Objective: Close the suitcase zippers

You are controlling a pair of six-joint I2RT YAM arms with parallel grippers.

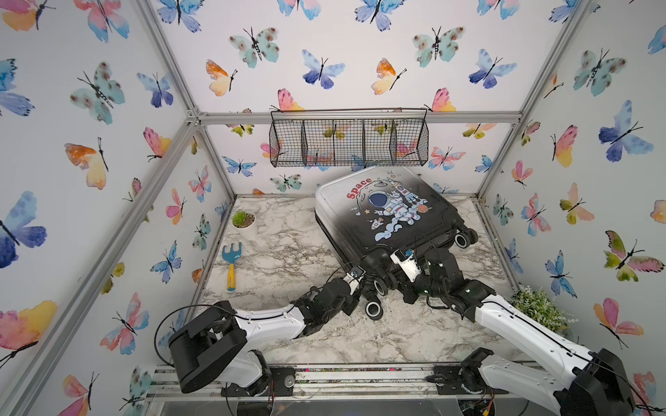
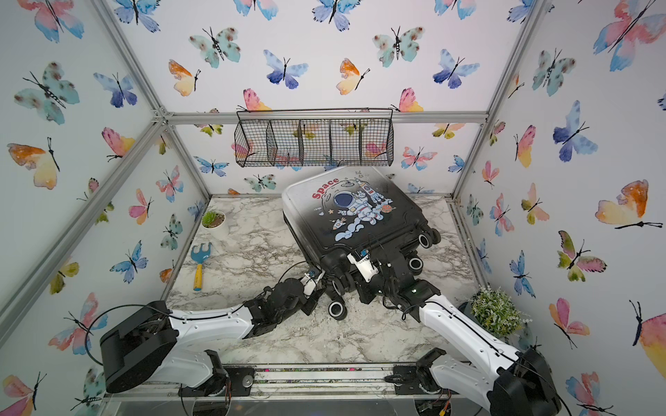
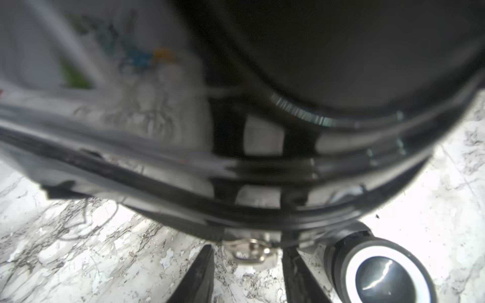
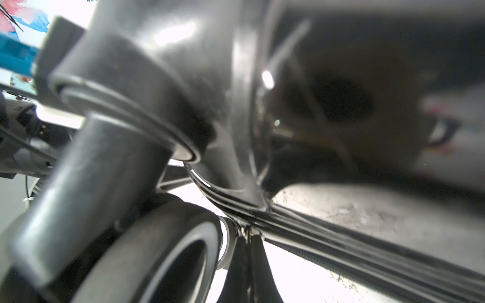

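Observation:
The black-and-white suitcase (image 1: 399,208), printed with an astronaut, lies flat with its wheels facing my arms. At its near left corner is my left gripper. Its fingers (image 3: 201,270) stand apart, with a metal zipper pull (image 3: 251,249) hanging in the gap below the rim, not visibly pinched. On the wheeled side, my right gripper is shut just under the zipper seam (image 4: 313,229), behind a wheel (image 4: 166,247). A small bit of metal shows at its fingertips; I cannot tell whether they pinch it. Both overhead views hide the fingertips.
Between the arms, a wheel (image 1: 374,309) sticks out close to the left gripper. A blue-and-yellow toy fork (image 1: 231,265) and a small potted plant (image 1: 242,219) are at the left; a bushy plant (image 1: 541,308) stands at the right. Marble tabletop is clear in front.

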